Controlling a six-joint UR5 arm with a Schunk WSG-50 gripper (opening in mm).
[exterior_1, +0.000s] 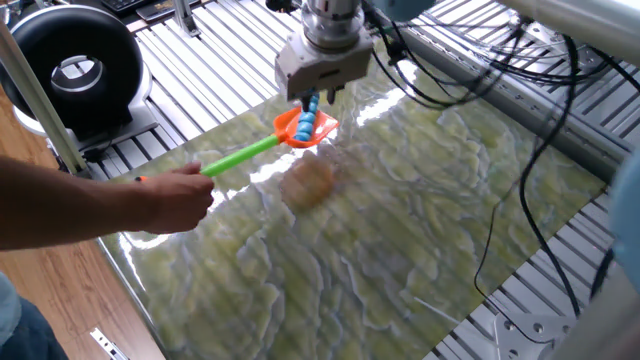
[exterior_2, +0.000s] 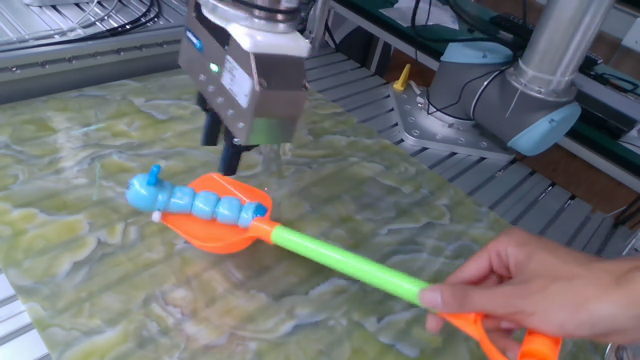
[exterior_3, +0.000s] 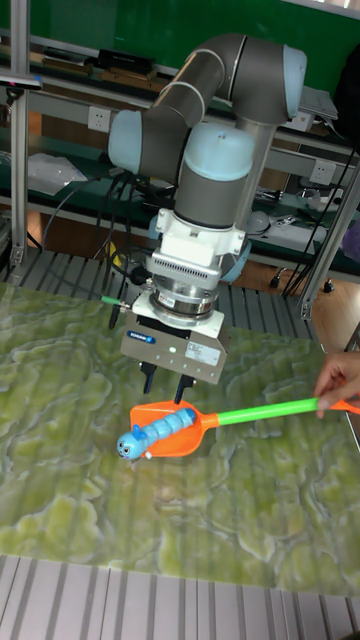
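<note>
A blue segmented caterpillar toy (exterior_2: 205, 205) lies along the orange scoop (exterior_2: 215, 240) of a toy shovel, its round head sticking out past the rim. A person's hand (exterior_2: 515, 285) holds the shovel by its green handle (exterior_2: 345, 262), keeping the scoop above the table. Close to the scoop's back edge, my gripper (exterior_3: 164, 396) points down with its two black fingers (exterior_3: 147, 381) apart and nothing held between them. In exterior view 1 the toy (exterior_1: 308, 120) overlaps the fingertips (exterior_1: 332, 97); whether they touch it cannot be told there.
The table's green marbled sheet (exterior_1: 400, 250) is otherwise clear, with a blurred shadow below the scoop. Black cables (exterior_1: 570, 150) hang at the right. A black ring-shaped device (exterior_1: 85, 85) stands at the far left. The person's forearm (exterior_1: 70, 205) reaches in from the left.
</note>
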